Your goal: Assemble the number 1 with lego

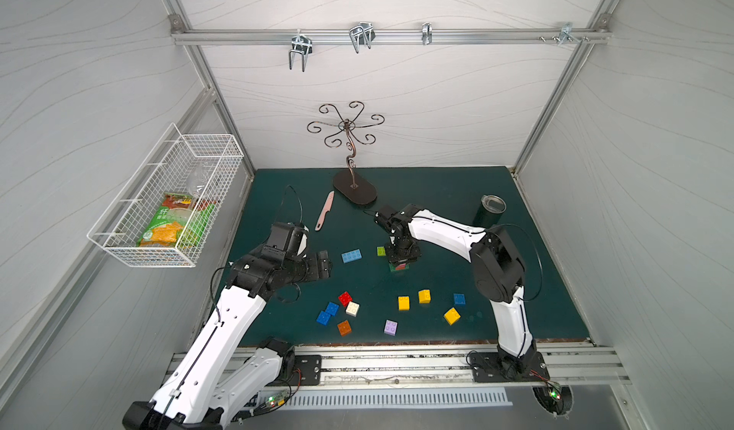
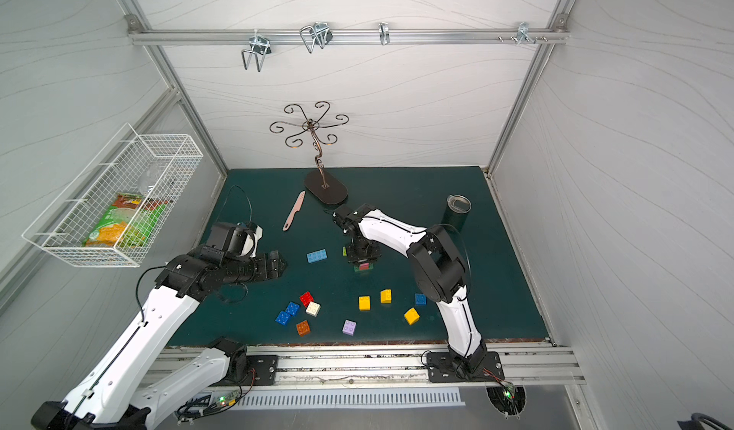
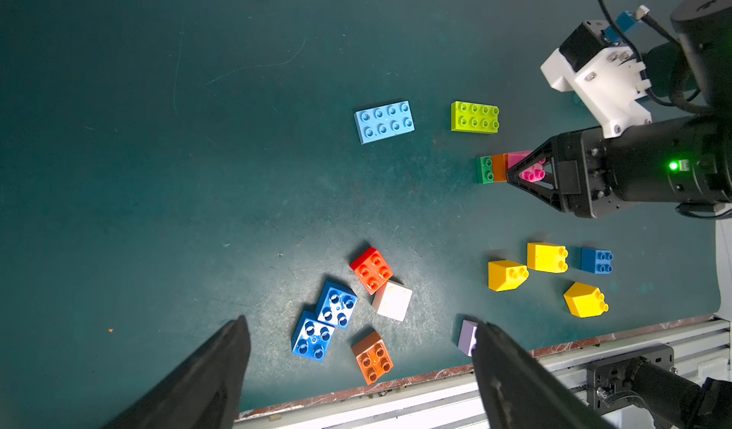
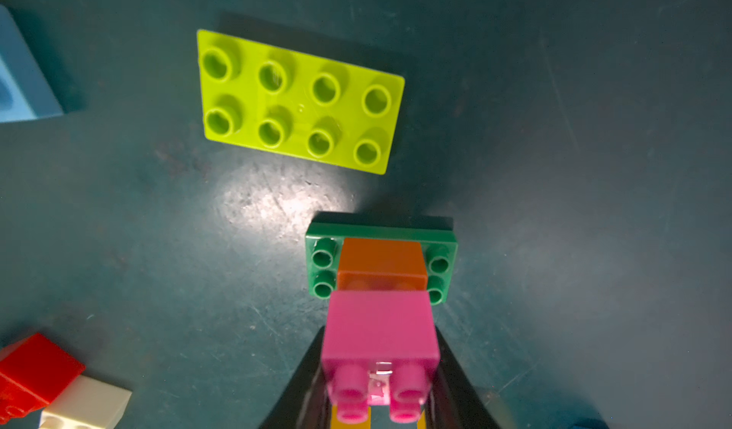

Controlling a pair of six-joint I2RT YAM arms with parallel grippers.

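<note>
In the right wrist view my right gripper is shut on a pink brick (image 4: 379, 326). Below that brick an orange brick (image 4: 381, 261) sits on the middle of a dark green base brick (image 4: 322, 257), whose end studs show on both sides. The left wrist view has the green (image 3: 484, 170), orange (image 3: 499, 167) and pink (image 3: 531, 171) bricks in one line; whether pink is pressed fully onto orange cannot be told. My left gripper stands open and empty, well to the left of the stack.
A lime brick (image 4: 301, 101) lies just behind the stack, and a light blue one (image 3: 384, 121) further left. Nearer the front edge lie red (image 3: 372, 269), white (image 3: 392, 300), lilac (image 3: 467, 337) and several yellow, blue and brown bricks. A dark can (image 1: 489, 211) stands back right.
</note>
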